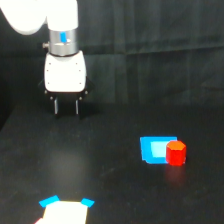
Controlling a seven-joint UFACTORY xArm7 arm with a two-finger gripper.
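My gripper hangs at the upper left, pointing down with its two fingers apart and nothing between them. A small red block is on the right side of the black table. It stands at the lower right corner of a blue square with a pale centre, covering that corner in this view. A wide stretch of bare table separates my gripper from both.
At the bottom edge, partly cut off, is a pale cream shape with blue pieces at its corners and a bit of red on its left. Dark curtain hangs behind. Mid-table is clear.
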